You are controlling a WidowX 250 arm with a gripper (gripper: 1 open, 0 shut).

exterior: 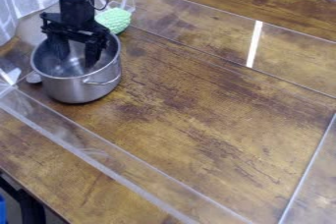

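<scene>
A stainless steel pot (82, 81) with a wire handle stands at the upper left on the wooden table (197, 120). My black gripper (77, 41) reaches down from the top left into the pot's mouth, its lower end inside the rim. Its fingers are dark and hard to make out, so I cannot tell how they stand or whether anything is between them. A pale green crumpled object (114, 21) lies behind the pot, right of the arm.
Clear strips cross the table on several sides. A dark slot sits along the back edge at the top right. The middle and right of the table are bare.
</scene>
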